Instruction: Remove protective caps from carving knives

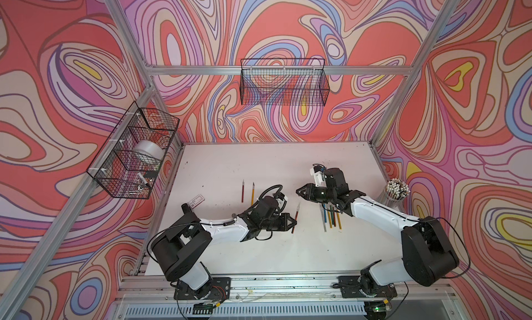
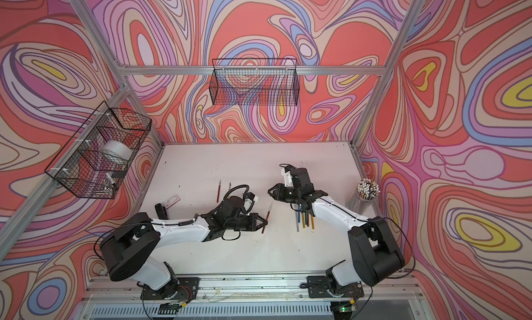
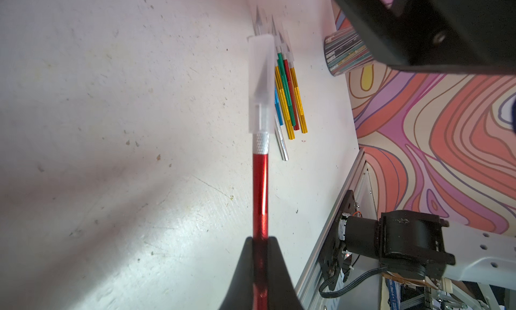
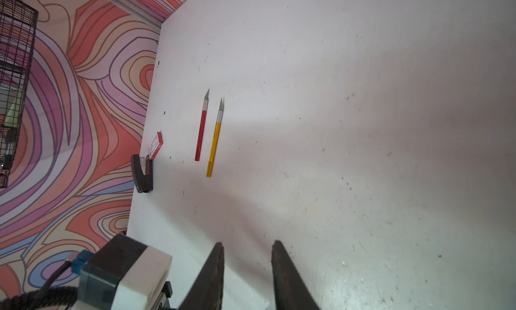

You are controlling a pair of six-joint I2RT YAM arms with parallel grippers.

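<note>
My left gripper is shut on a red knife [image 3: 260, 186], held above the table with its tip pointing away. A translucent cap [image 3: 261, 84] covers this knife's blade end. My right gripper is open, and no knife shows between its fingers; in the top left view it hangs just beyond the cap end of the held knife. Two knives with bare blades, one red [image 4: 201, 135] and one yellow [image 4: 214, 146], lie side by side on the left of the table. Several capped knives [image 3: 286, 89] lie together on the right, partly under the right arm in the top views.
A stapler [image 4: 142, 174] and a small box [image 4: 156, 145] lie at the left edge. On the right edge stands a cup of white-tipped sticks [image 1: 396, 190]. Much of the table's back half [image 1: 266, 162] is bare. Wire baskets [image 1: 284, 87] hang on the frame.
</note>
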